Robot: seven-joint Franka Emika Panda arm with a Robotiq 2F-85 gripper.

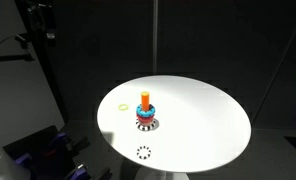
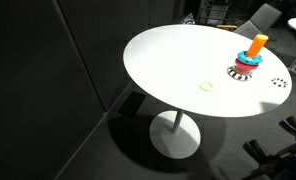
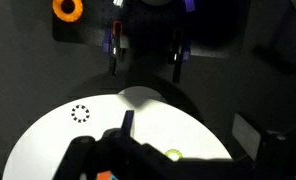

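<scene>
A stacking toy stands upright on the white round table, with an orange top [image 1: 145,101], a blue ring [image 2: 250,58] and red below. A black-and-white patterned ring [image 2: 238,73] encircles its foot. Off to one side lies a thin yellow-green ring [image 1: 123,107]; a dotted black-and-white ring [image 1: 143,153] lies near the table edge. My gripper [image 2: 274,140] is open, beyond the table's rim, with nothing between its fingers. In the wrist view the yellow-green ring [image 3: 174,154] shows between the fingers, well below, and the left finger hides most of the toy.
The white table [image 2: 173,65] has broad free room away from the toy. Its pedestal base [image 2: 175,137] stands on dark floor. An orange ring [image 3: 67,10] appears at the wrist view's top left, near dark equipment. Dark panels stand behind the table.
</scene>
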